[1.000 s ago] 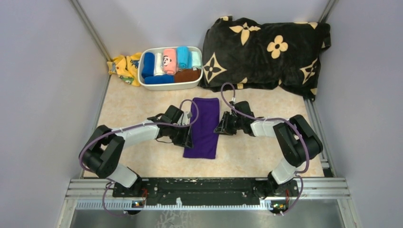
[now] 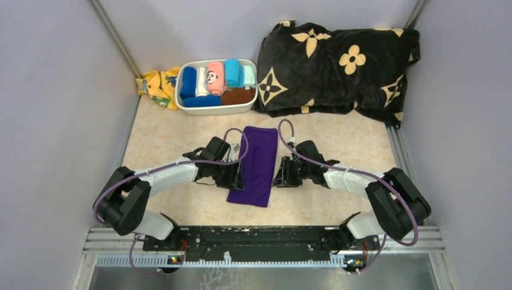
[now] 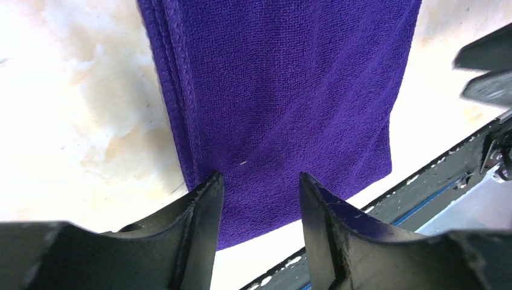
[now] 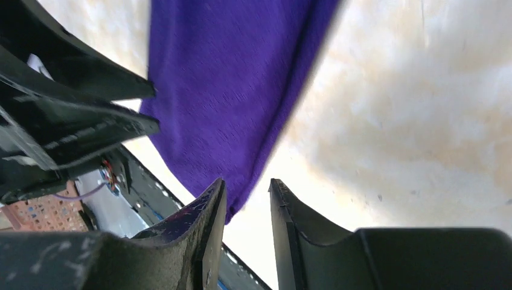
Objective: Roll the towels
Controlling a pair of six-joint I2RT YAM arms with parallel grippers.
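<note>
A purple towel (image 2: pixel 258 151) lies lengthwise in the middle of the table, folded along its long edges, its near end reaching toward the front edge. My left gripper is down on the towel's near left part; its fingers look apart from above, and whether they pinch cloth is hard to see, though purple fabric lies between and beneath them. My right gripper is just beside the towel's right edge near the near end, its fingers part open with the table and towel edge visible between them.
A white bin (image 2: pixel 189 106) of rolled towels stands at the back, with a yellow cloth (image 2: pixel 158 84) to its left and a black patterned blanket (image 2: pixel 329 72) to its right. The table is clear on both sides of the purple towel.
The right gripper moved toward the front. The left gripper shifted a little left and forward, and the towel's near end moved left and toward the front edge.
</note>
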